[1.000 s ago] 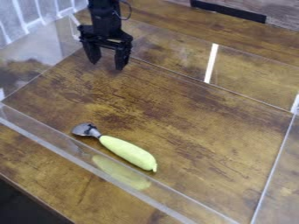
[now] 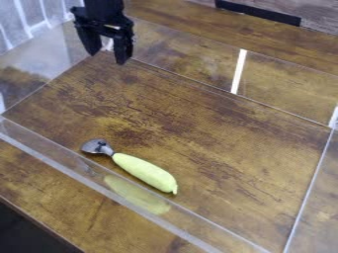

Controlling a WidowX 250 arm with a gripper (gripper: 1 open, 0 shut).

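An ice cream scoop with a pale yellow handle (image 2: 142, 172) and a metal head (image 2: 97, 147) lies on the wooden surface in the lower left of the camera view. My black gripper (image 2: 103, 45) hangs at the top left, well away from the scoop, its fingers parted and nothing seen between them.
Clear plastic walls (image 2: 238, 74) border the wooden work area (image 2: 199, 128) on its sides. The middle and right of that area are bare. A dark bar (image 2: 258, 12) lies along the back at the top.
My gripper has shifted a little up and to the left over the last second. The scoop has stayed where it was.
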